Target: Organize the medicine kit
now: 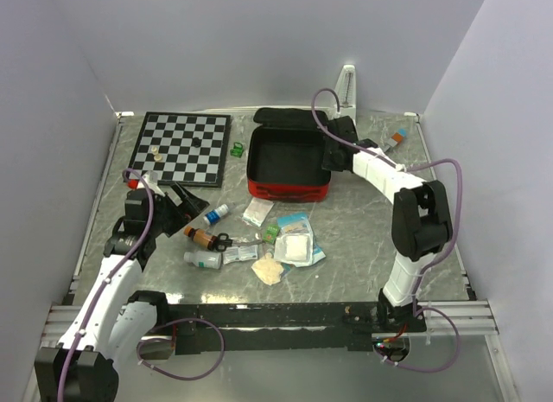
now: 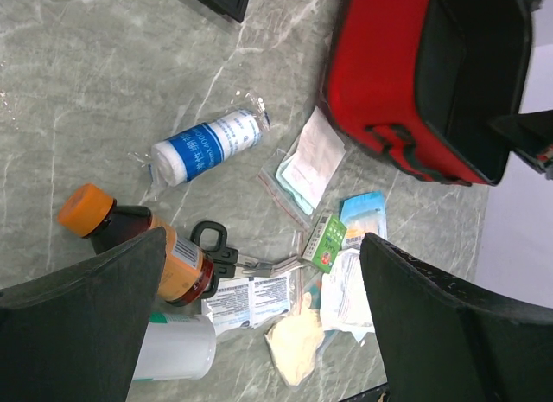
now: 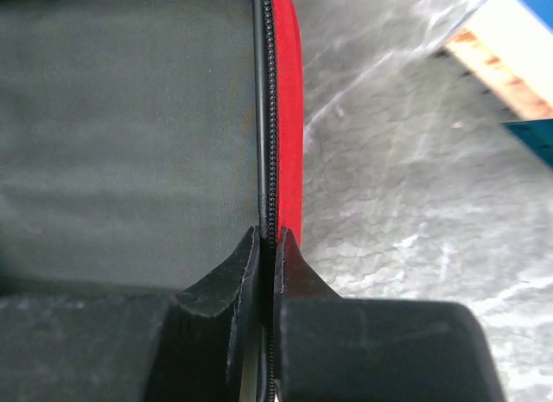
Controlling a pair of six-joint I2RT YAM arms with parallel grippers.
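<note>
The red and black medicine kit (image 1: 288, 193) lies unfolded at the back middle, its inside empty. My right gripper is shut on the kit's right side wall, with the zipper edge (image 3: 269, 143) pinched between its fingers. At the left, my left gripper (image 1: 195, 200) stands open above the table, nothing between its fingers. In the left wrist view, below it, lie a blue-and-white bandage roll (image 2: 207, 148), an orange-capped brown bottle (image 2: 130, 238), black scissors (image 2: 223, 255), a white bottle (image 2: 175, 348), a small green box (image 2: 325, 243) and a packet (image 2: 311, 164).
A chessboard (image 1: 138, 172) occupies the back left. Behind the kit on the right stands a white metronome-like object (image 1: 346, 92), and an orange-and-blue item (image 1: 395, 140) lies at the far right. Bare table (image 1: 380, 246) spreads over the front right.
</note>
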